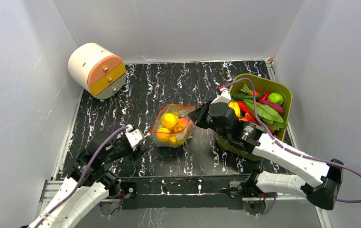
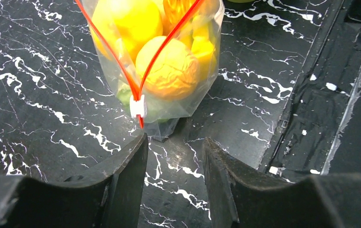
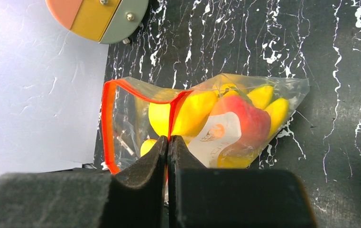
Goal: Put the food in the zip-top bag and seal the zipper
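A clear zip top bag with an orange-red zipper edge lies mid-table, its mouth partly open. Inside show yellow and orange play fruits and a red-yellow one. The white zipper slider sits at the bag's near corner, ahead of my left gripper. That gripper is part open, its fingers apart with bare table between them. At the bag's other side, my right gripper is shut on the orange-red zipper edge, which runs in between its fingertips.
A green bin of play vegetables stands right, partly behind the right arm. The drum-shaped drawer box is at back left. Clear dark table lies behind the bag.
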